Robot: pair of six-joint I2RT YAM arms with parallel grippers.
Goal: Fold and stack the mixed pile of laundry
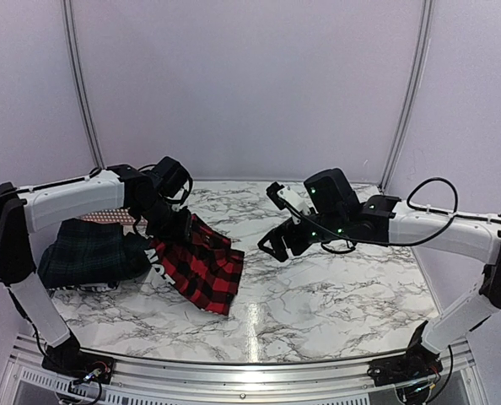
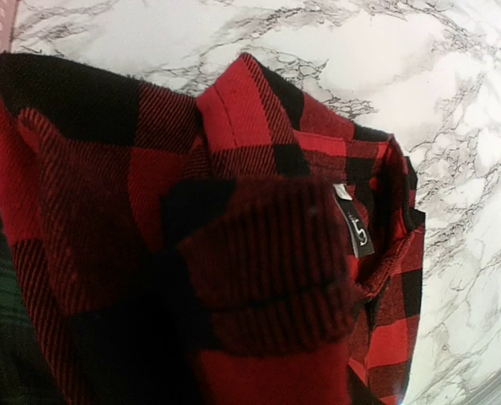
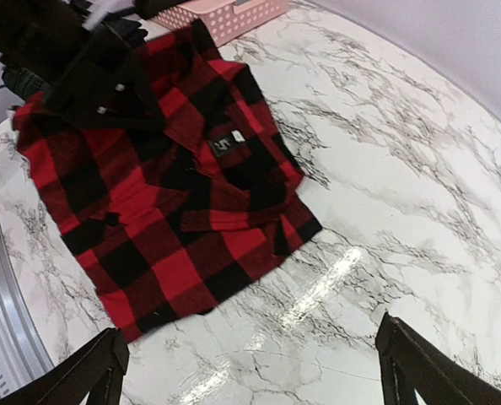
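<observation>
A red and black plaid shirt [image 1: 208, 278] with white lettering at one edge lies bunched on the marble table [image 1: 335, 304], partly lifted at the left. My left gripper [image 1: 175, 228] is shut on it; in the left wrist view cloth fills the middle and shows a collar label. My right gripper [image 1: 280, 245] stands open and empty to the right, above bare table; the shirt [image 3: 191, 261] lies beyond it in the right wrist view. A dark green plaid folded stack [image 1: 86, 257] lies at the left.
A pink basket [image 3: 221, 13] stands at the back left, largely hidden behind my left arm in the top view. The right half of the table is clear.
</observation>
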